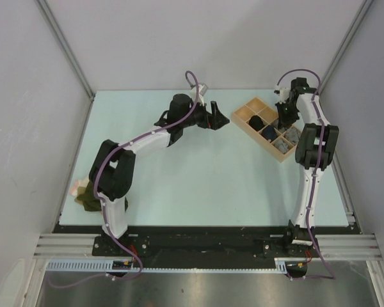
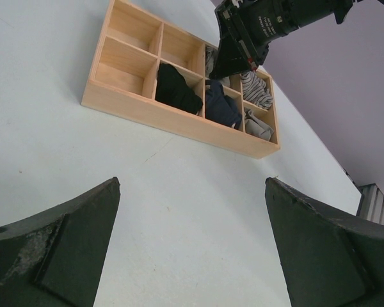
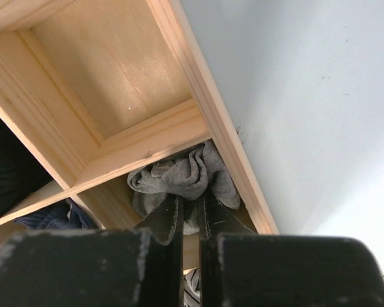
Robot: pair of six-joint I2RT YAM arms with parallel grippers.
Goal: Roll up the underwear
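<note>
The wooden divided box (image 1: 242,130) at the back right holds rolled cloths in several compartments. My right gripper is down in a back compartment, shut on a grey underwear roll (image 3: 176,176). A black roll (image 2: 178,89), a navy one (image 2: 221,105), a striped one (image 2: 256,91) and another grey one (image 2: 257,128) sit in other cells. My left gripper (image 1: 217,116) stands open and empty above the table, left of the box; in its wrist view the fingers frame bare table.
A pile of olive and pale pink cloths (image 1: 88,198) lies at the front left. The middle of the table is clear. Walls border the back and sides.
</note>
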